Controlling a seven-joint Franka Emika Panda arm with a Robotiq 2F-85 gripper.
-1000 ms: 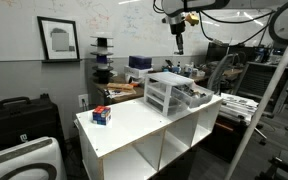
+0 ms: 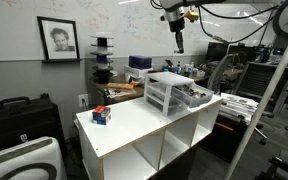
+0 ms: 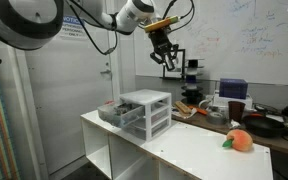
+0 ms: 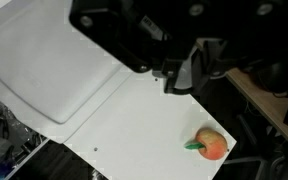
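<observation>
My gripper (image 3: 168, 65) hangs high in the air, well above the white counter, with its fingers pointing down. Exterior view 1 also has the gripper (image 2: 180, 48) far above the drawer unit. In the wrist view, dark fingers (image 4: 171, 72) stand close together at the top, shut; what is between them cannot be made out. A peach-coloured fruit (image 4: 211, 143) with a green leaf rests on the counter (image 4: 134, 125), away from the fingers. From exterior view 2, the fruit (image 3: 238, 140) sits at the counter's right part.
The white drawer unit (image 3: 144, 98) stands on the counter, beside an open clear drawer (image 3: 117, 113) with things in it. Behind are dark pots (image 3: 259, 124) and a stack of dark trays (image 2: 102, 60). Bare counter (image 2: 129, 120) separates the fruit from the drawer unit.
The arm has shifted only slightly, with the gripper staying high above the counter. The drawer unit and the thing at the counter's left end have kept their places.
</observation>
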